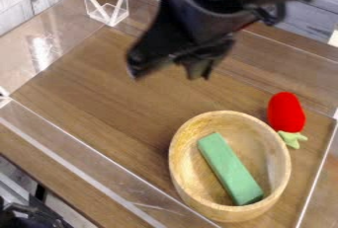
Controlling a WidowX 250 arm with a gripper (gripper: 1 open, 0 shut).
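A light wooden bowl (192, 178) sits at the lower right of the camera view with a green bar (230, 170) lying inside it. Just behind its right side lies a red vegetable-like object (287, 111) with pale green leaves. My black gripper (168, 66) is raised at the top middle, blurred, away from the bowl; nothing shows held in it, and whether it is open or shut is hard to make out.
The wooden tray floor is clear on the left and middle, bounded by transparent walls (82, 171). A clear V-shaped piece (109, 9) stands at the back left.
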